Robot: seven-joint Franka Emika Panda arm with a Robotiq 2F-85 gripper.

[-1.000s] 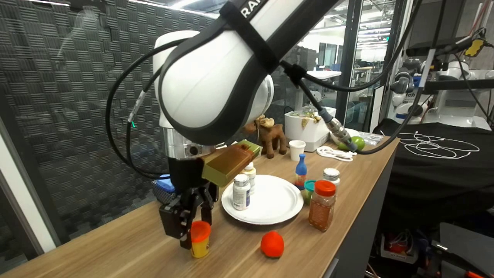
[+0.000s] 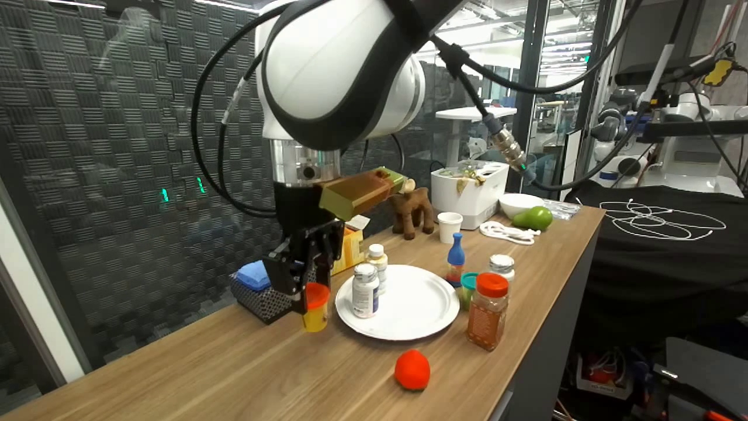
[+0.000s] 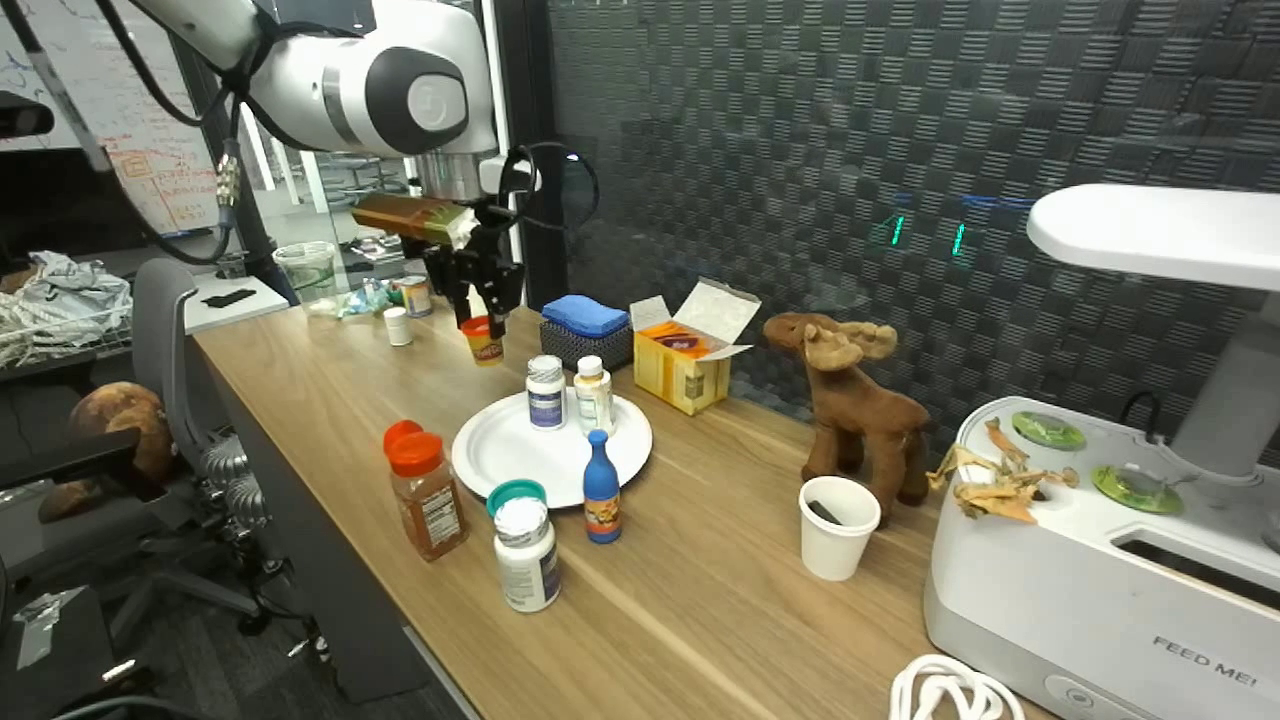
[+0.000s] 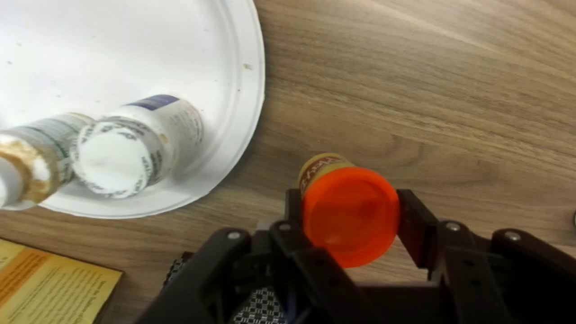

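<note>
A small yellow tub with a red-orange lid [image 4: 351, 213] is held between the fingers of my gripper [image 2: 313, 294], which is shut on it from above. In the second exterior view the tub [image 3: 482, 341] hangs below the gripper [image 3: 480, 322], near the far end of the counter. Whether its base is clear of the wood is hard to judge. A white plate [image 2: 428, 309] lies just beside the tub, carrying a white bottle with a purple label [image 2: 365, 291] and a second white bottle [image 3: 594, 396].
Around the plate stand a red-lidded spice jar [image 2: 488, 312], a blue bottle [image 3: 601, 486] and another white bottle [image 3: 527, 558]. A yellow box [image 3: 681, 366] and a black basket with blue cloth [image 3: 585, 336] line the wall. A red ball-like object [image 2: 412, 369] lies in front.
Still in my gripper, the tub has moved up and back in exterior view 1, closer to the plate and the basket. The things on the counter have stayed put.
</note>
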